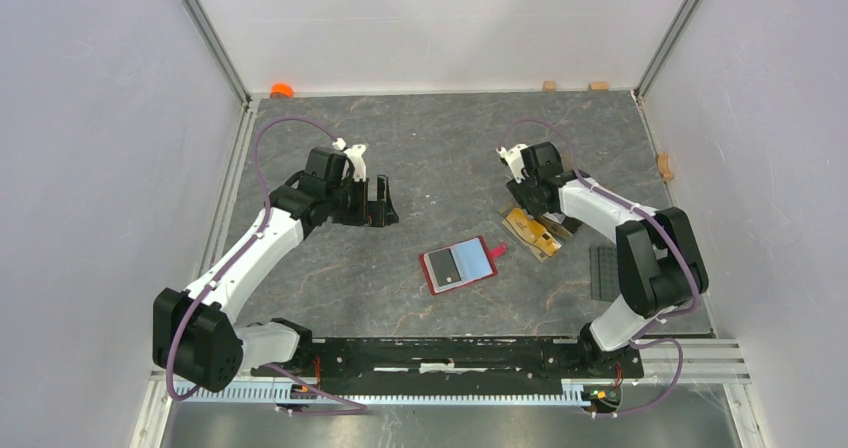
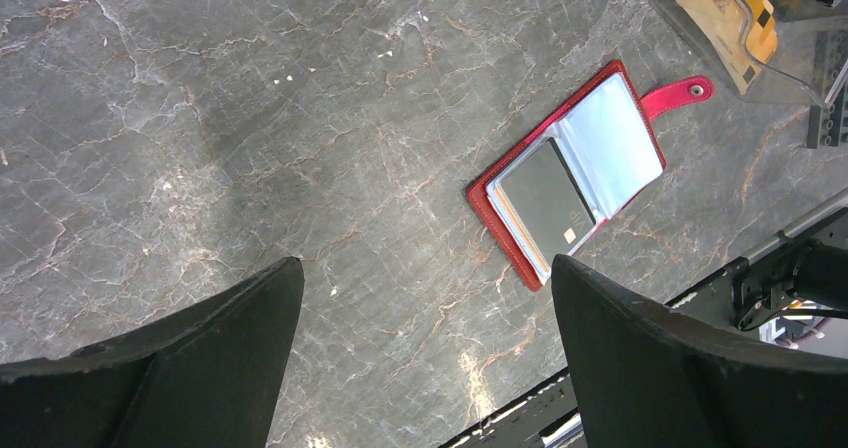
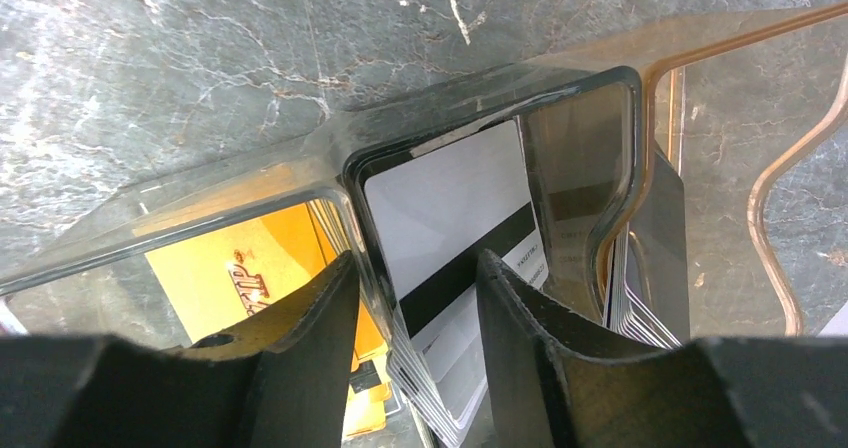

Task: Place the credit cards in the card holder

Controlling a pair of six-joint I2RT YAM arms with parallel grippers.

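The red card holder (image 2: 485,210) lies unfolded on the grey table, a dark card (image 2: 548,200) in one side and a pale sleeve (image 2: 612,140) on the other. A clear divided organiser (image 3: 625,83) holds upright cards at the right. Its middle compartment has a stack of white cards (image 3: 450,198) with a black stripe; yellow cards (image 3: 240,268) fill the compartment beside it. My right gripper reaches over the organiser with its fingers apart, one on either side of the white stack's near part. Left of the holder, my left gripper (image 1: 378,200) is open and empty.
A dark grid-like pad (image 1: 605,273) lies near the table's right front. An orange object (image 1: 282,90) sits at the back left edge. Bare table stretches between the arms, behind the holder.
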